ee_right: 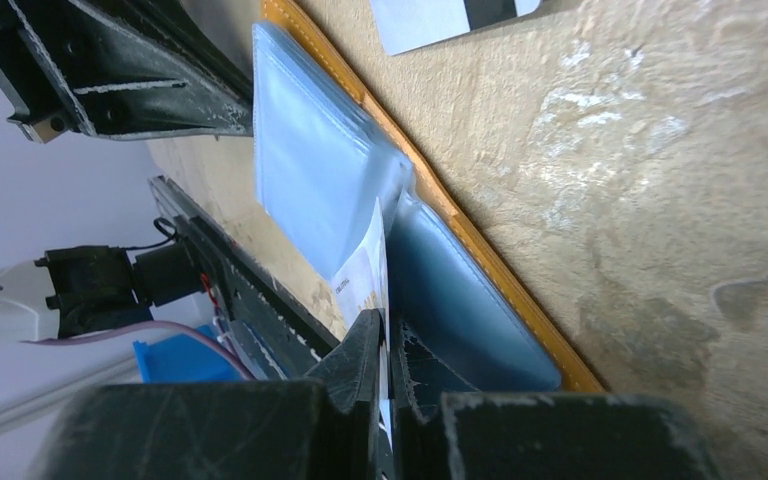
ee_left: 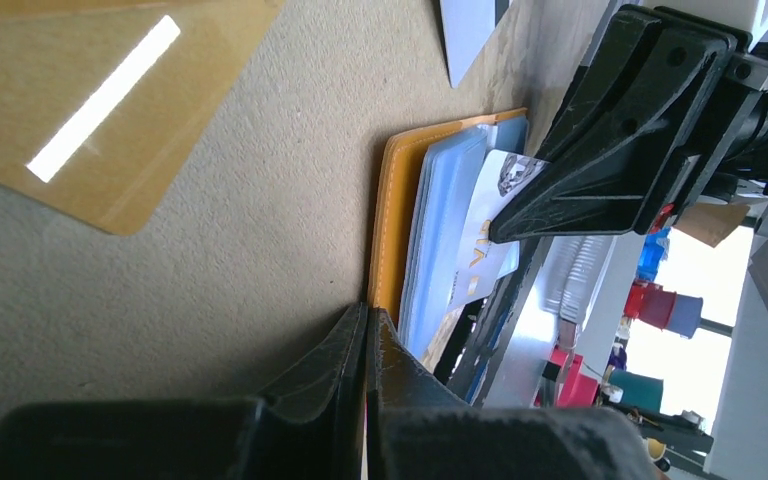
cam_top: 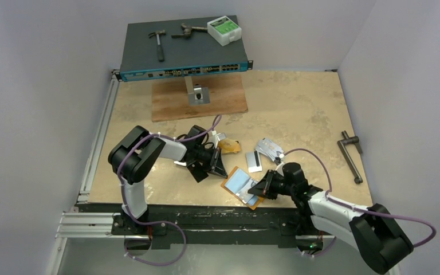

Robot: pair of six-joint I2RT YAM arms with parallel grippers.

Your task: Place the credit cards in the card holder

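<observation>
The card holder (cam_top: pixel 238 180) lies flat near the front edge, an orange-brown cover with pale blue sleeves. A white card (ee_left: pixel 475 230) slants over the sleeves, its edge pinched by my right gripper. How far the card sits in a sleeve cannot be told. My left gripper is shut, fingertips against the cover's orange edge; whether any of that edge is between them is unclear. Behind the holder, a silver card with a black stripe (cam_top: pixel 253 161) lies flat. Farther back are several pale cards (cam_top: pixel 269 148). A gold card (cam_top: pixel 230 146) lies near the left arm.
A black card (cam_top: pixel 197 172) lies partly under the left arm. A wooden board (cam_top: pixel 229 94) and a blue-fronted rack unit (cam_top: pixel 183 73) stand at the back. A metal tool (cam_top: pixel 350 160) lies at the right edge. Right of the pale cards the table is bare as far as the metal tool.
</observation>
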